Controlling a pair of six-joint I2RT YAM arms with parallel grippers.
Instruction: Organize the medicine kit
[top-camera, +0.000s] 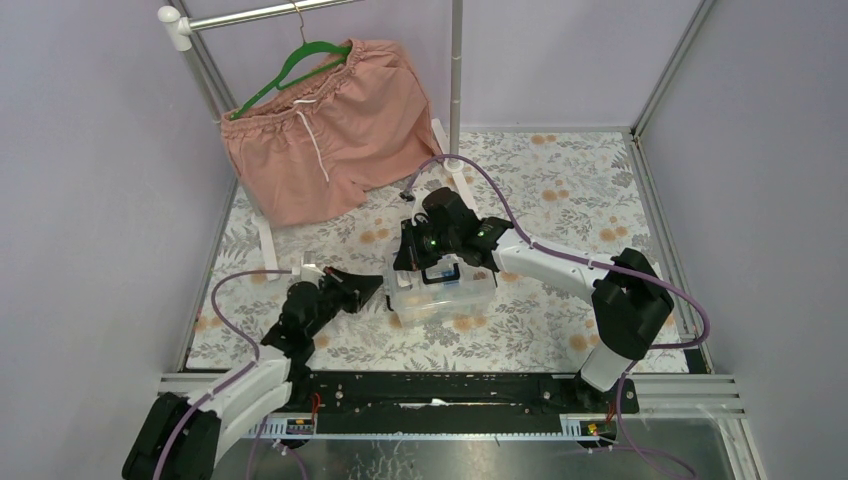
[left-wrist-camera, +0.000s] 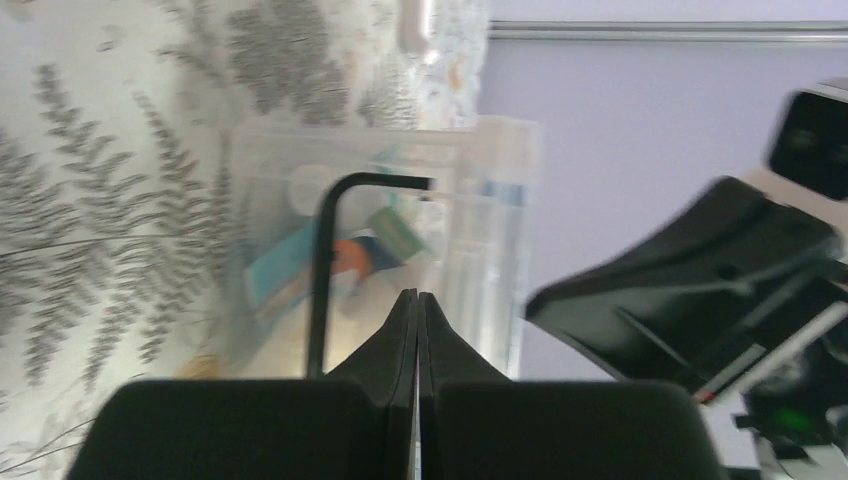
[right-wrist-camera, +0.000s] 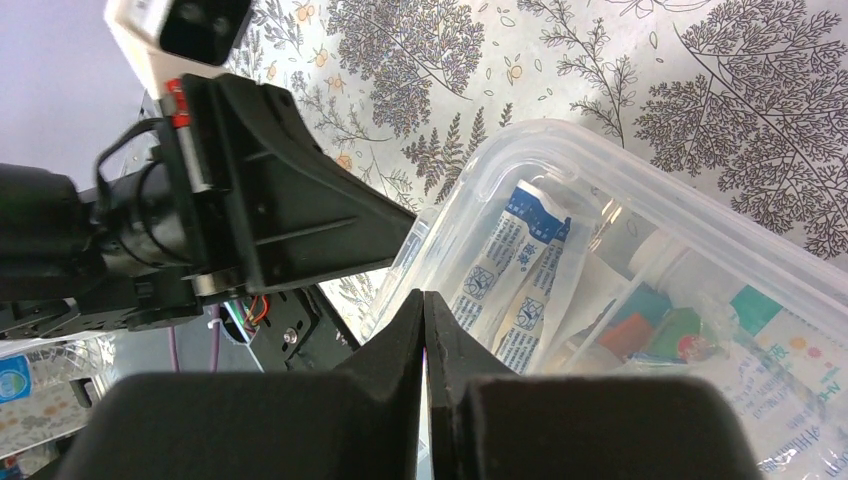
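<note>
The clear plastic medicine box (top-camera: 470, 293) sits on the patterned cloth, packets and sachets showing inside. A black handle lies on it, and a black latch bar (left-wrist-camera: 322, 270) runs along its side in the left wrist view. My left gripper (top-camera: 381, 282) is shut at the box's left end; its tip (right-wrist-camera: 410, 235) appears against the box edge in the right wrist view. Above the box's left part my right gripper (top-camera: 403, 264) points down. The right fingers (right-wrist-camera: 400, 350) look shut; nothing between them can be made out. Blue-and-white packets (right-wrist-camera: 505, 262) show near them.
Pink shorts (top-camera: 325, 130) hang from a green hanger (top-camera: 290, 65) on the metal rack behind and left. A white rack foot (top-camera: 267, 250) rests on the cloth. Free cloth (top-camera: 580, 210) stretches to the right and back.
</note>
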